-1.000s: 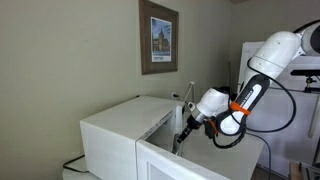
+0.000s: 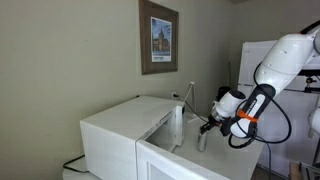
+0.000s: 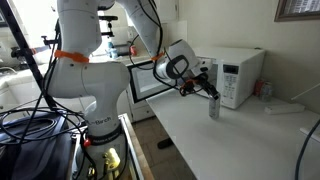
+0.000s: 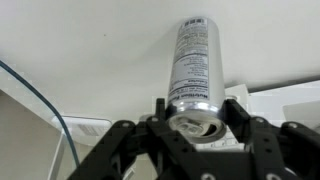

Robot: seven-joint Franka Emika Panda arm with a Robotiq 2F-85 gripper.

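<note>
A silver can (image 4: 197, 65) with printed small text on its side is between the fingers of my gripper, which is shut on it. In exterior view 2 the can (image 3: 214, 106) appears upright, just under the gripper (image 3: 210, 93), on or close above the white table. Exterior view 1 has the can (image 2: 202, 141) to the right of the white microwave (image 2: 112, 135), outside it. The can's base and the table are hard to separate, so I cannot tell if they touch.
The microwave door (image 2: 175, 164) stands open in the foreground of exterior view 1. Bare white tabletop (image 3: 180, 145) spreads out in front of the arm. A cable (image 3: 307, 145) lies along the table's right side, and a framed picture (image 2: 159, 38) hangs on the wall.
My arm has moved right, away from the microwave's opening, carrying the can with it. A second ago the can was beside the microwave's open front. The microwave and its door have not moved.
</note>
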